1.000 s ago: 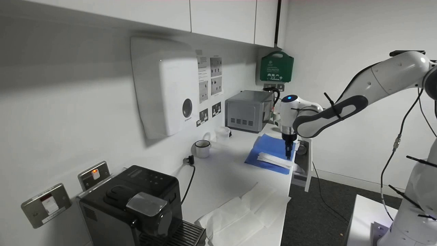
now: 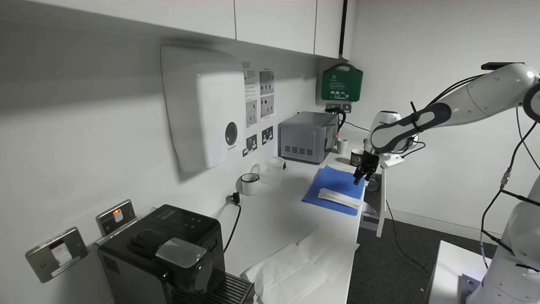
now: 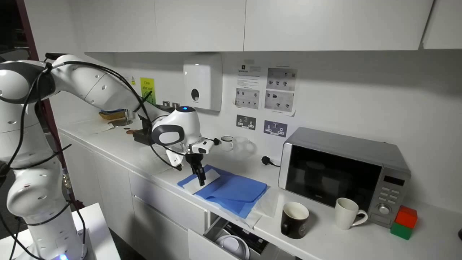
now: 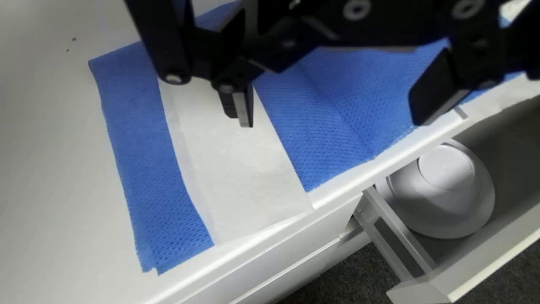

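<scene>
My gripper stands open above the counter's front edge, with nothing between its fingers. Beneath it, in the wrist view, lies a blue cloth point(image 4: 324, 116) with a folded white strip point(image 4: 238, 167) across it. The left finger point(image 4: 245, 109) overlaps the strip in that view, and the right one is over the blue cloth near the edge. Exterior view 2 has the gripper point(image 3: 201, 180) pointing down, tilted, close over the cloth point(image 3: 238, 188); whether it touches cannot be told.
An open drawer point(image 4: 506, 253) holding a white bowl point(image 4: 445, 187) juts out below the counter. A black mug point(image 3: 295, 223), a white mug point(image 3: 346, 214) and a microwave point(image 3: 333, 169) stand to the right in exterior view 2. White sheets point(image 2: 303, 268) lie near the coffee machine point(image 2: 172, 253).
The wrist has tilted and swung over, from pointing straight down to a slant. The fingertips have risen slightly from the cloth. The cloth and white strip look unmoved.
</scene>
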